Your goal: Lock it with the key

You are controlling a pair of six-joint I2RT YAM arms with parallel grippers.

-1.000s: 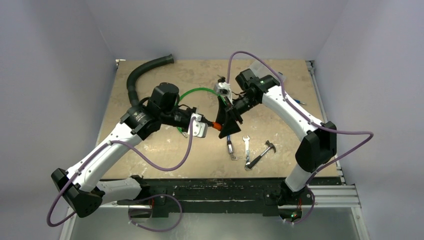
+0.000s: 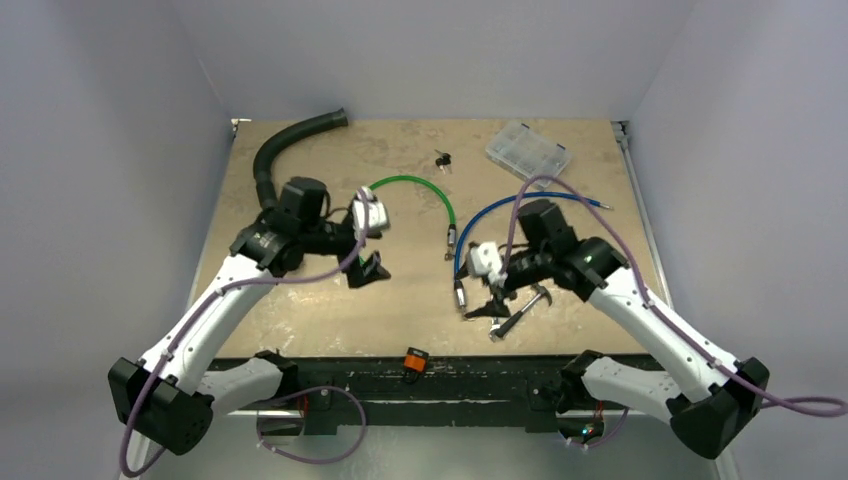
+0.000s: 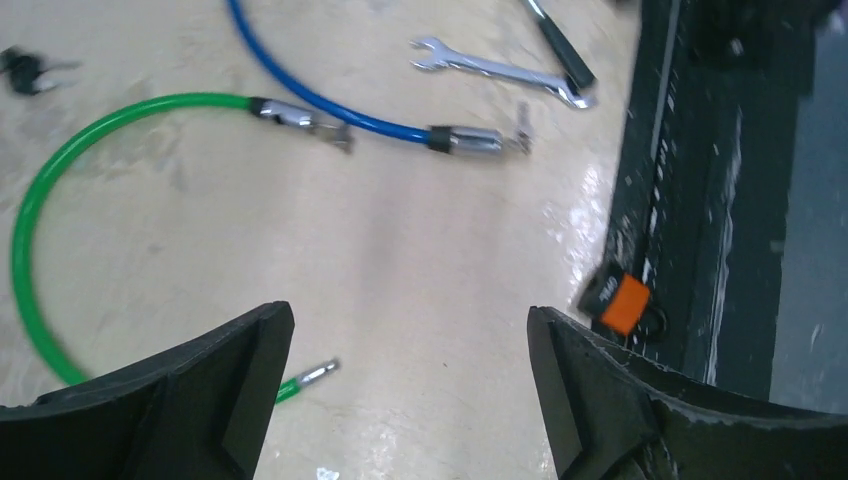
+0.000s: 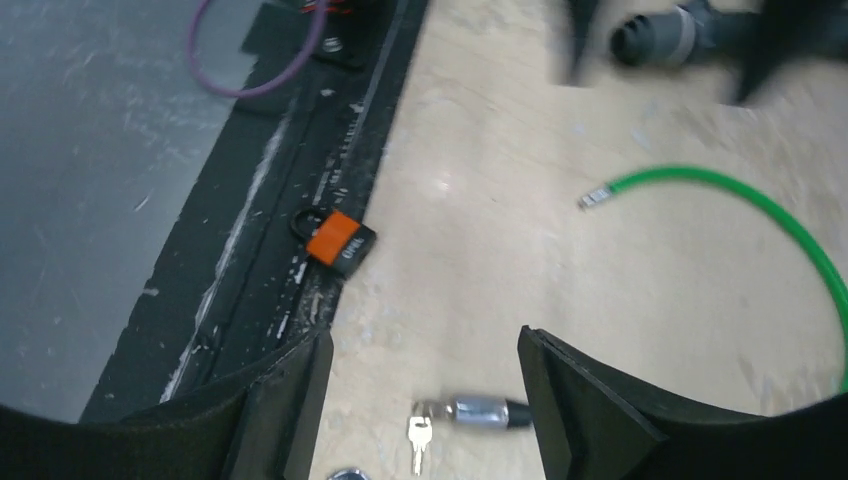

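An orange and black padlock (image 2: pixel 416 358) lies at the table's front edge, its shackle (image 4: pixel 303 222) towards the black strip; whether it is locked cannot be told. A small silver key (image 4: pixel 419 432) lies by the blue hose's metal end. More keys (image 2: pixel 443 160) lie at the back middle. My left gripper (image 2: pixel 370 272) is over the left middle of the table, its fingers (image 3: pixel 215 380) wide apart and empty. Over the blue hose's end hangs my right gripper (image 2: pixel 488 308), open, with nothing between its fingers. Both grippers are clear of the padlock.
A green hose (image 2: pixel 410 180) and a blue hose (image 2: pixel 545 195) curve across the table. A hammer (image 2: pixel 525 312) and a wrench (image 3: pixel 490 67) lie at the front right. A clear box (image 2: pixel 528 150) stands at the back. The front middle is mostly bare.
The padlock was between the two grippers and now rests at the front edge. My left gripper drew back left; the right arm swung towards the front right.
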